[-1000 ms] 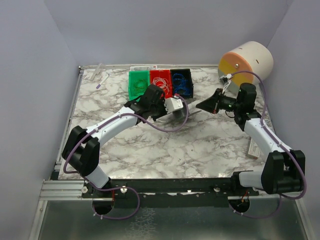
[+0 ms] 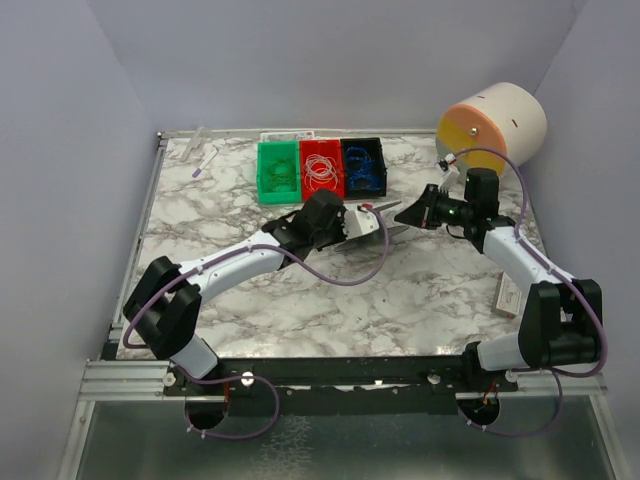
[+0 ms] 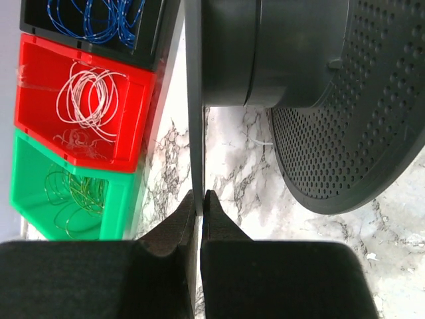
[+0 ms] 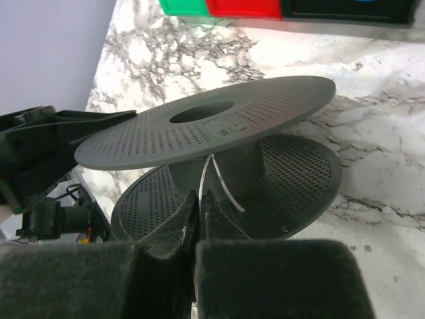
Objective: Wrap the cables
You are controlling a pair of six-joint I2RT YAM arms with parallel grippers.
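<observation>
A dark grey spool with perforated flanges [image 4: 206, 123] lies between the arms. In the left wrist view, my left gripper is shut at the edge of one flange [image 3: 194, 80], which rises above its fingertips; whether it grips it is unclear. In the right wrist view my right gripper is shut, with a thin white cable [image 4: 229, 193] running from the spool down to its fingertips. In the top view both grippers are beside the spool, which is largely hidden by them.
Green [image 2: 278, 175], red [image 2: 310, 150] and black [image 2: 365, 150] bins with coiled cables stand behind the spool. A cream cylinder [image 2: 500, 115] is at the back right. The front of the marble table [image 2: 340, 320] is clear.
My left gripper has moved a little toward the front of the table and right. The right arm has shifted slightly, its upper part leftward.
</observation>
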